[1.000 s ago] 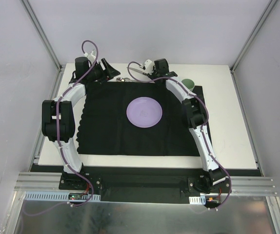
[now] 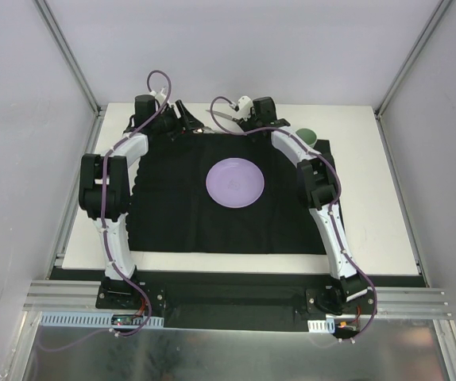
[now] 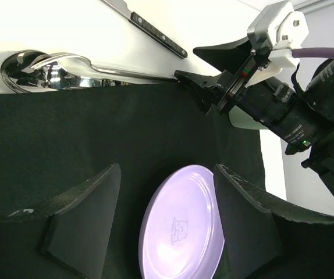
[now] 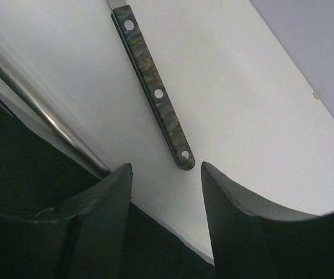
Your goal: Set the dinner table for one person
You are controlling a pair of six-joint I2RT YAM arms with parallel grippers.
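The purple plate (image 2: 234, 182) lies mid-mat. Along the mat's back edge lie a spoon (image 3: 58, 81) and a fork (image 3: 120, 72); a knife (image 3: 155, 34) with a black handle (image 4: 152, 87) lies behind them on white table. My left gripper (image 2: 185, 117) is open above the left end of the cutlery, nothing between its fingers. My right gripper is part open at the cutlery's right end, the knife handle's tip just beyond its fingers, a metal handle at its left finger; whether it touches is unclear.
A green cup (image 2: 307, 138) stands at the back right, beside my right arm. The black mat (image 2: 196, 226) is clear around the plate, and bare white table (image 2: 371, 206) shows at the right.
My left gripper has moved slightly to the right along the back of the mat. The right gripper and the tableware look nearly unchanged.
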